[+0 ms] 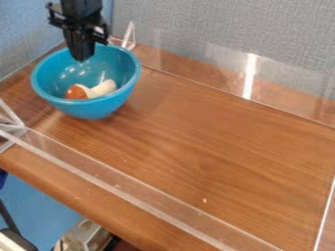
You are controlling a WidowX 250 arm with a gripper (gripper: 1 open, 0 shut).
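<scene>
A turquoise bowl (118,98) sits at the back left of the wooden table. Inside it lie an orange-red round item (77,92) and a pale cream piece (102,87). My black gripper (78,51) hangs above the bowl's back part, clear of these items. Whether its fingers are open or shut is hard to make out, and nothing visible hangs from it.
The wooden table (216,157) is bare across the middle and right. Clear barriers (268,97) run along its edges, with clear triangular braces at the left and behind the bowl. A grey wall stands at the back.
</scene>
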